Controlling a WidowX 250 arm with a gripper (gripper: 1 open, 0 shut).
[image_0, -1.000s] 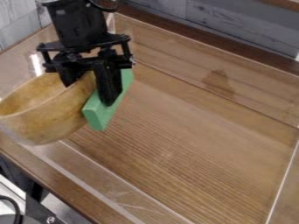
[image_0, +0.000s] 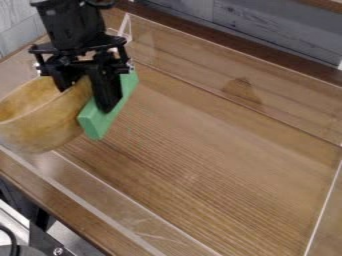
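Note:
My black gripper (image_0: 91, 75) hangs at the upper left, shut on a bright green block (image_0: 104, 115). A tan wooden bowl (image_0: 38, 118) sits just left of and below it, close against the gripper and block; whether they touch is unclear. The fingertips are largely hidden behind the block and bowl.
A wooden tabletop (image_0: 221, 160) is clear across the middle and right. Its raised back edge meets a grey plank wall (image_0: 254, 35). Cables lie off the table at the lower left.
The gripper, green block and bowl have shifted left and slightly up in the view.

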